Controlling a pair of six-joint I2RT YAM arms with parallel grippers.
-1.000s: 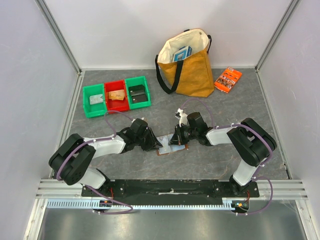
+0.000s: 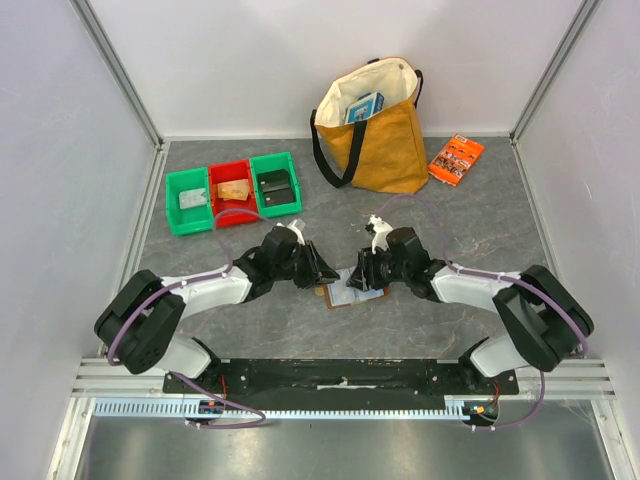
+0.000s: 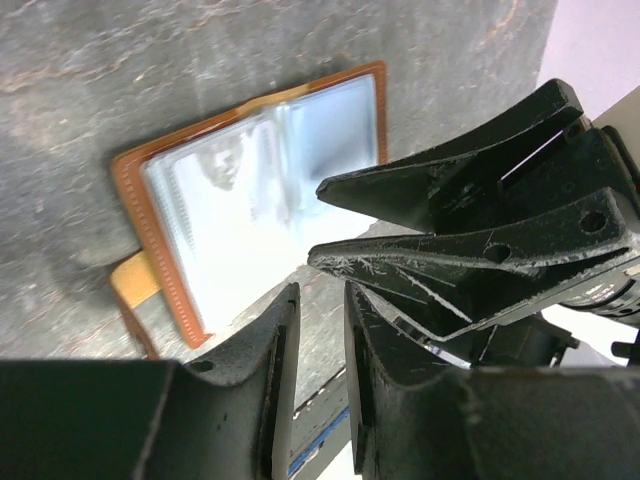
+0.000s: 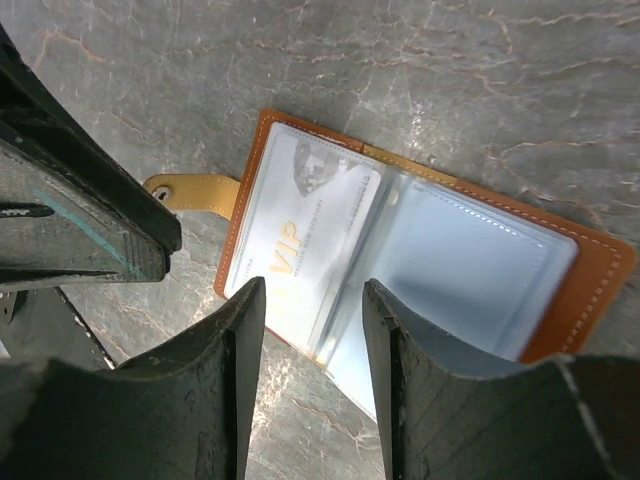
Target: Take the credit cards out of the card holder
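Observation:
The brown-edged card holder (image 2: 338,297) lies spread flat on the grey table. In the right wrist view, a clear sleeve on one half holds a white card (image 4: 305,215) with gold VIP lettering; the other half (image 4: 460,260) shows a pale, bluish sleeve. A tan snap strap (image 4: 205,192) sticks out at the side. My left gripper is part open over the holder's strap side, nothing between its fingers. Over the other half, my right gripper also stands part open and empty. Both grippers are close together, partly covering the holder from above.
A tray with green and red compartments (image 2: 233,204) stands at the back left, small items inside. A mustard bag (image 2: 395,150) leans at the back wall, with an orange packet (image 2: 456,160) beside it. Table in front of the holder is clear.
Both grippers have shifted right, the left one also slightly away from the front edge. The card holder lies a little further right, and its strap now shows in the top view.

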